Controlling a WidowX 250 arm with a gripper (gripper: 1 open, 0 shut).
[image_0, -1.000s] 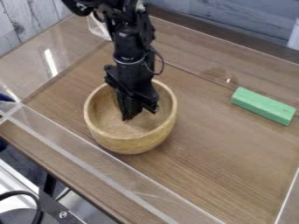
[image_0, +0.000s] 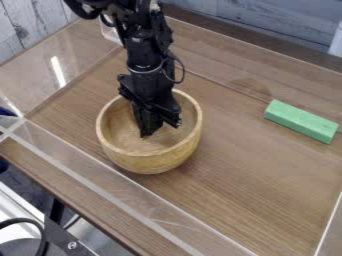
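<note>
A large light wooden bowl (image_0: 148, 151) sits on the brown table in the middle left. The black arm comes down from the top, and its gripper (image_0: 158, 120) reaches into the upper part of the bowl, fingers pointing down. Whether anything is between the fingers, and how far apart they are, is hard to tell.
A green block (image_0: 301, 122) lies to the right on the wooden table (image_0: 254, 190). The right and lower right are otherwise clear. A clear strip and dark cables run along the left edge, with a white object at the top right edge.
The gripper's upper part has tilted slightly left, its fingertips almost in place within the bowl. The bowl and green block look almost unchanged.
</note>
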